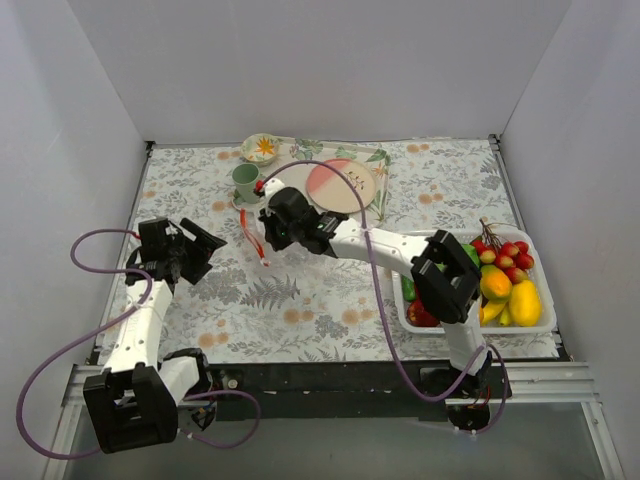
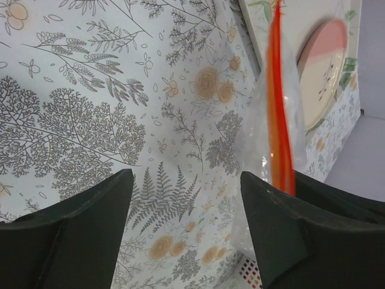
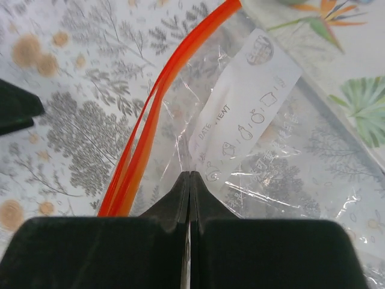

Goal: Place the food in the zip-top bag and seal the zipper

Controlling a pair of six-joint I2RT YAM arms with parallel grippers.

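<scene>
The clear zip bag with its orange zipper strip (image 1: 256, 235) hangs near the table's centre-left. In the right wrist view my right gripper is shut on the bag's clear film (image 3: 264, 165), a little to the right of the orange strip (image 3: 147, 120). The white printed label (image 3: 243, 99) shows through the plastic. My left gripper stands open over bare tablecloth; the orange strip (image 2: 277, 114) passes behind its right finger in the left wrist view. Food sits in a white basket (image 1: 402, 318) at the right: mango (image 1: 495, 284), yellow fruit (image 1: 525, 303), several red fruits (image 1: 515, 258).
A floral tray (image 1: 300, 150) at the back bears a pink and cream plate (image 1: 341, 186). The green cup (image 1: 246, 182) and small bowl (image 1: 260, 149) stand at the back left. The table's front middle is clear.
</scene>
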